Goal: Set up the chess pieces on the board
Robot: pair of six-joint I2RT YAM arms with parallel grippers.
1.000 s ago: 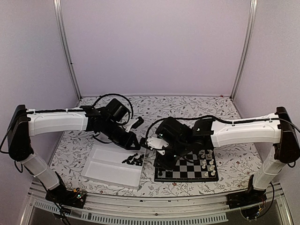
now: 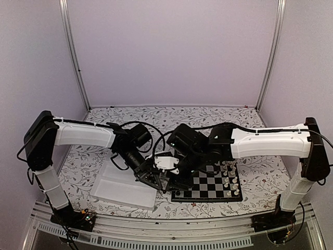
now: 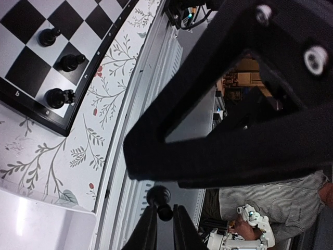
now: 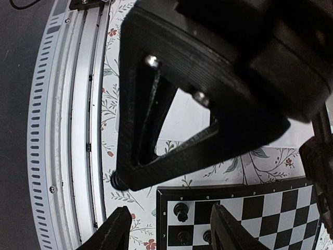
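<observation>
A small black chess piece is pinched in my left gripper, its base standing out past the fingertips; in the right wrist view it shows just off the board's near corner. My right gripper stands open with nothing between its fingers. Past them is the chessboard (image 4: 234,194). A black rook (image 4: 181,211) occupies its corner square, with one black pawn (image 4: 183,238) and another black pawn (image 4: 207,236) close by. White pieces (image 2: 232,180) line the board's right side in the top view.
The white tray (image 2: 125,192) lies left of the board; the arms hide part of it. Both grippers are very close together over the board's front left corner, each filling much of the other's wrist view. Beyond the table's front edge runs a metal rail (image 2: 171,221).
My left gripper has carried the black piece from over the tray toward the front and right, to the board's corner. My right gripper has shifted slightly left, and the two arms have drawn closer.
</observation>
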